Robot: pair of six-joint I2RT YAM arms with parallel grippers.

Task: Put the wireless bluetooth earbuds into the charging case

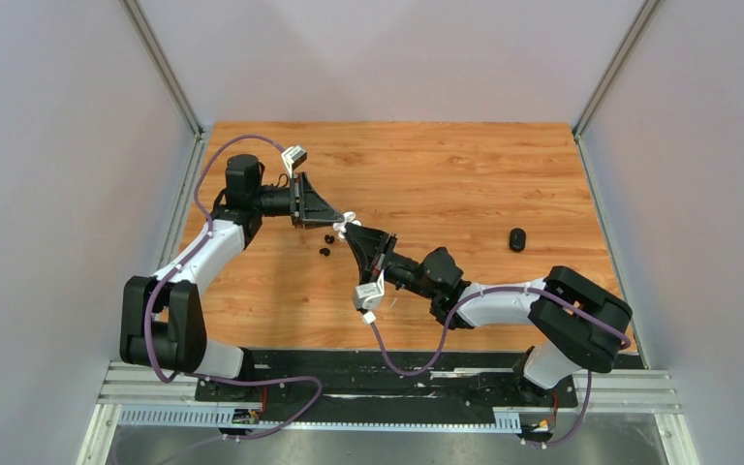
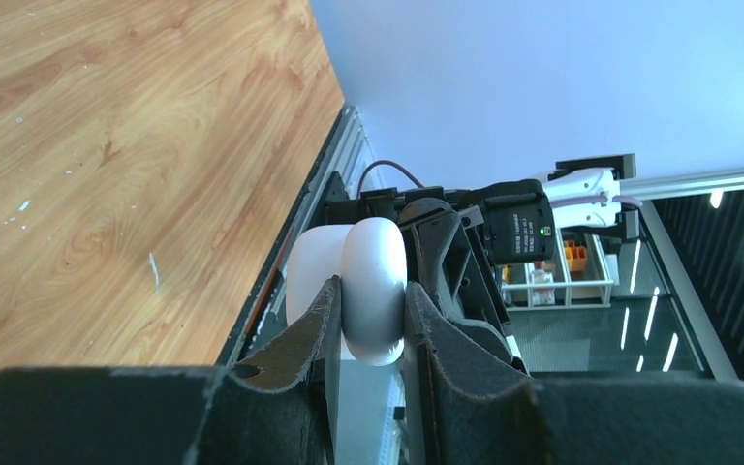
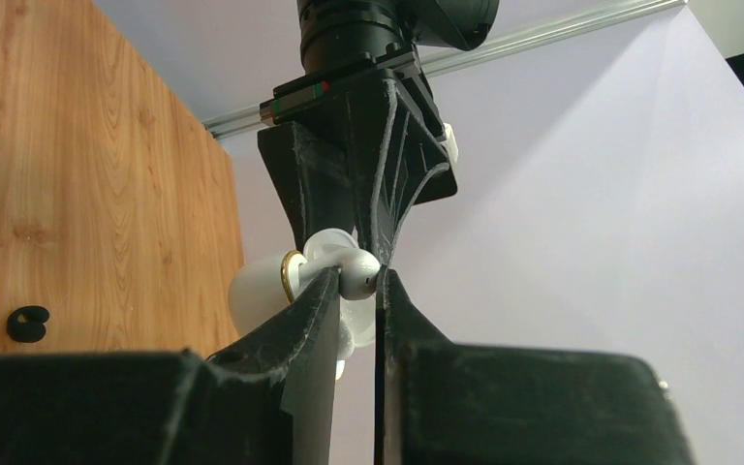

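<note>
Both grippers meet over the left-middle of the table around white objects. In the left wrist view my left gripper is shut on a smooth white piece, apparently part of the charging case, with more white behind it. In the right wrist view my right gripper is shut on a white earbud, held at the white case with a gold ring visible. Whether the earbud sits inside a slot is hidden by the fingers.
Small black pieces, looking like earbuds, lie on the table below the grippers. A black oblong object lies at the right. The back of the table is clear.
</note>
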